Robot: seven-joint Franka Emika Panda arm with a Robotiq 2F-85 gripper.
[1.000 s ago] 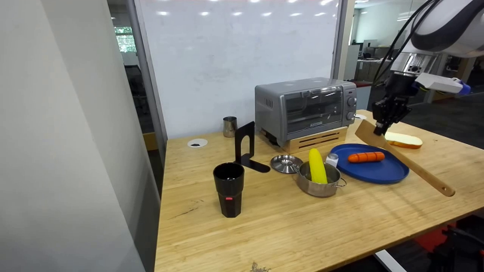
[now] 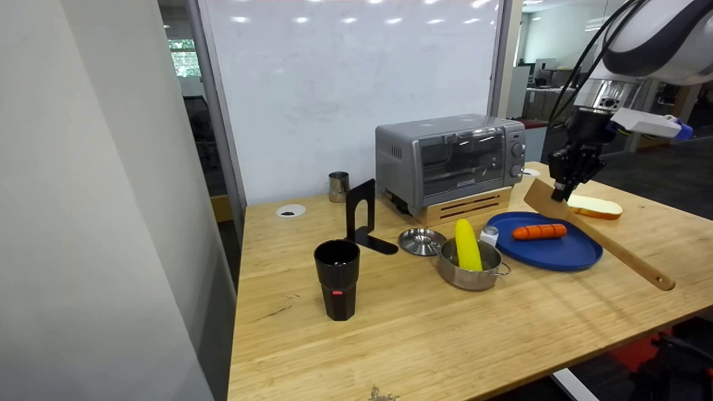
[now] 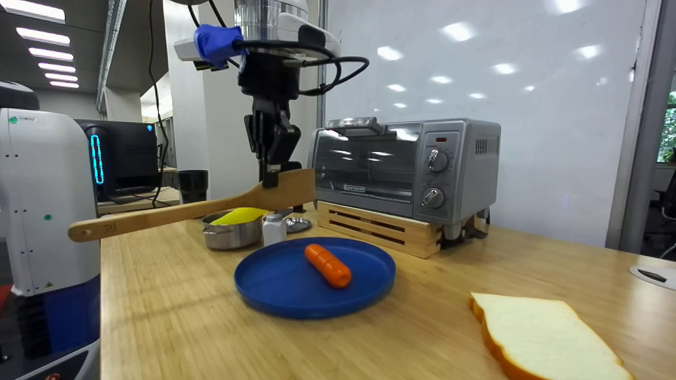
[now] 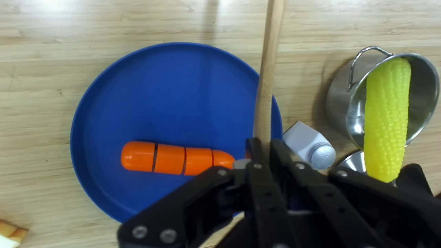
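Note:
My gripper [image 3: 271, 180] is shut on a wooden spatula [image 3: 158, 218], near where its handle meets the flat blade. In the wrist view the spatula handle [image 4: 269, 70] runs up from between the fingertips to the top edge. The spatula hangs in the air over the blue plate [image 2: 548, 257], its handle sloping down toward the table's front edge in exterior view 1. On that plate lies an orange segmented sausage or carrot [image 3: 327, 266], apart from the spatula. The blade is hidden behind the gripper in the wrist view.
A steel pot [image 2: 469, 277] holding yellow corn [image 2: 467, 246] stands beside the plate, with a white shaker [image 4: 309, 144] between them. The toaster oven [image 2: 454, 160] is behind. A bread slice [image 3: 548, 329] lies past the plate. A black cup [image 2: 337, 277] stands at the left; the front table is clear.
The spatula's handle end has shifted very slightly to the right in exterior view 1. The plate, pot and other table objects look unmoved.

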